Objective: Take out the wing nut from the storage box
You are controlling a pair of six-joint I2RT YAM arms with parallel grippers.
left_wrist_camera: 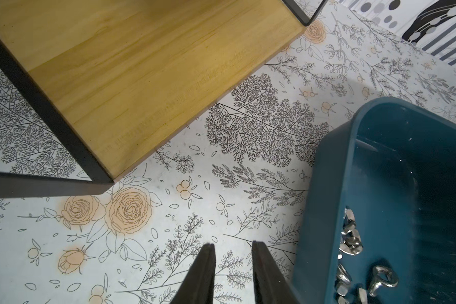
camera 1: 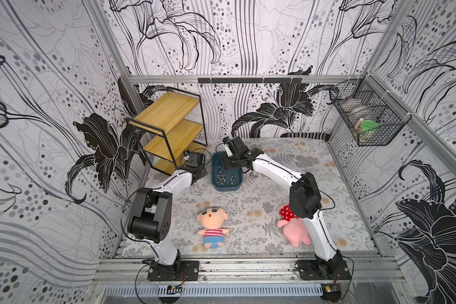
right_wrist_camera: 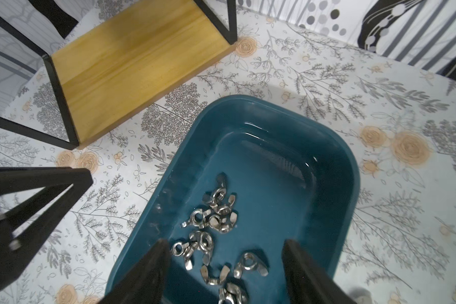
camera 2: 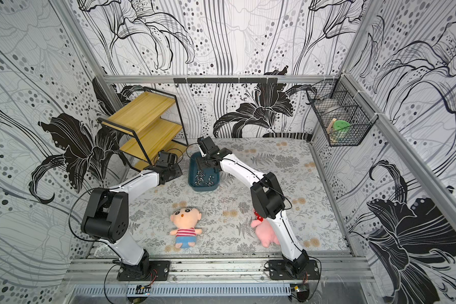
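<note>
A teal storage box [camera 1: 227, 187] stands mid-table, holding several silver wing nuts [right_wrist_camera: 217, 212] loosely clustered on its floor. My right gripper hangs over the box with its fingers apart, nothing visibly held. My left gripper is just left of the box, outside its wall; in the right wrist view its dark fingers reach in from the left. Its tips are apart in its own view, with nothing between them. A silver piece [right_wrist_camera: 360, 296] lies outside the box to the right.
A wooden shelf [camera 1: 164, 109] stands at back left. A boy plush [camera 1: 212, 228] and a pink plush [camera 1: 295, 230] lie near the front. A wire basket [camera 1: 369, 116] hangs on the right rail. The table right of the box is fairly clear.
</note>
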